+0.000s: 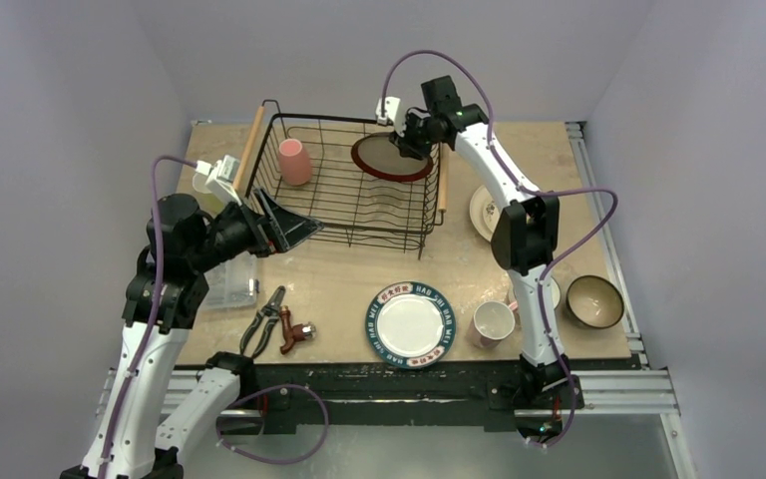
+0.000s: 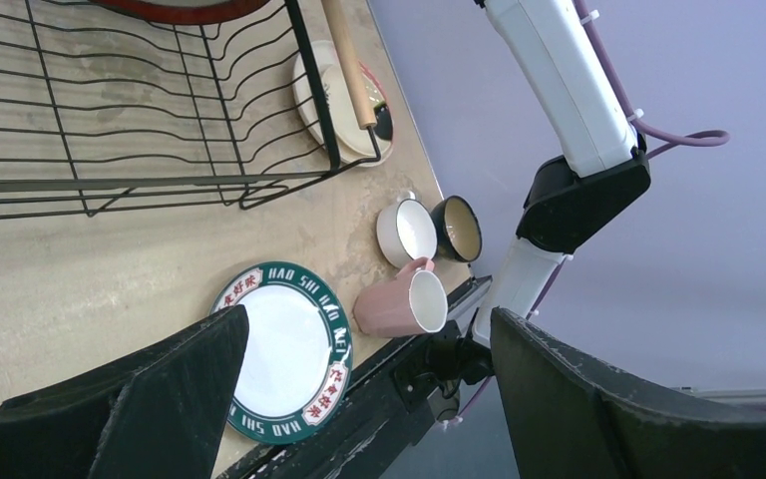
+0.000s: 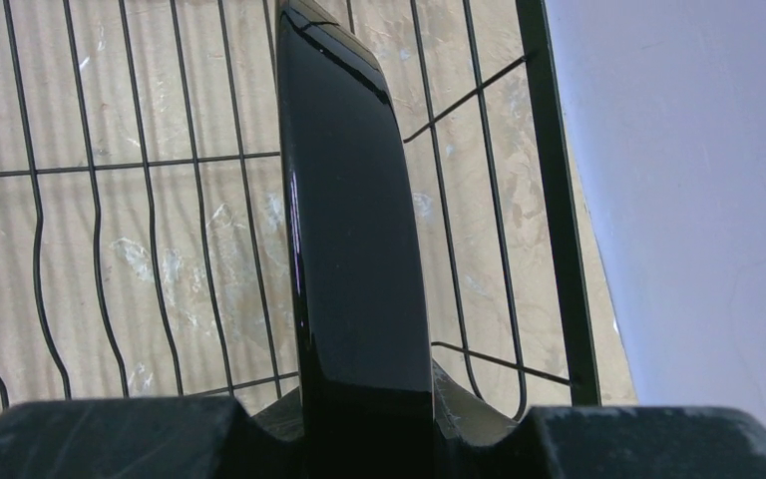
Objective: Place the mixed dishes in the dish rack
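A dark plate with a red rim (image 1: 379, 160) is held by my right gripper (image 1: 409, 145) over the right part of the wire dish rack (image 1: 359, 210); in the right wrist view it shows edge-on as a dark band (image 3: 354, 249), between the fingers. A pink cup (image 1: 294, 162) lies in the rack's left part. My left gripper (image 1: 289, 225) stands open left of centre, nothing between its fingers. A green-rimmed plate (image 1: 410, 324), a pink mug (image 2: 394, 304), a white cup (image 2: 409, 232) and a dark bowl (image 1: 594, 301) are on the table.
Cream plates (image 1: 484, 210) lie right of the rack. Pliers (image 1: 259, 324), a brown tap-like piece (image 1: 289, 337) and a clear container (image 1: 231, 284) are at the left. The table between rack and green-rimmed plate is clear.
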